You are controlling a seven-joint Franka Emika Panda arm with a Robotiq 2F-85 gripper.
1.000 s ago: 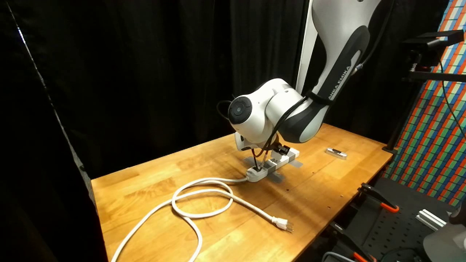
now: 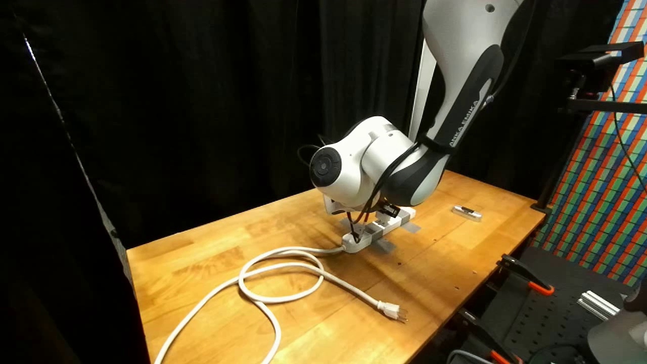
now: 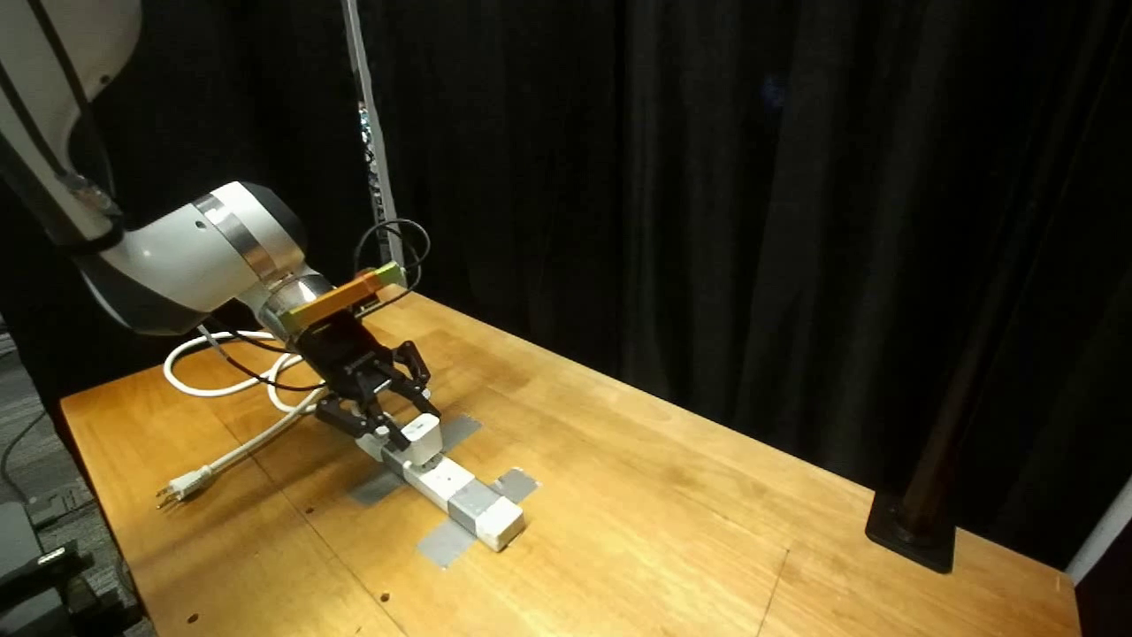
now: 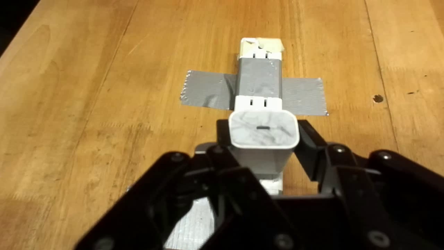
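A white power adapter [image 4: 264,130] with a small slot in its face sits between the fingers of my gripper, which is shut on it. In the wrist view it covers the middle of a white power strip [image 4: 258,102]. From the second exterior view, the adapter [image 3: 422,437] stands on or right against the top of the strip [image 3: 499,520]; whether its prongs are in a socket is hidden. The black gripper [image 3: 409,425] reaches down to it at a slant. In the first exterior view the arm's wrist hides most of the gripper, and the strip [image 2: 358,243] shows below.
Grey tape [image 4: 306,96] fixes the strip to the wooden table [image 2: 200,267]. Its white cord [image 2: 303,297] loops toward the front, ending in a loose plug [image 2: 391,310]. A small silver object [image 2: 467,213] lies near the right edge. Wide table areas are bare.
The arm has come down slightly and shifted a little to the left in the first exterior view. Its hand is now tilted differently over the strip. Strip and cord look unmoved.
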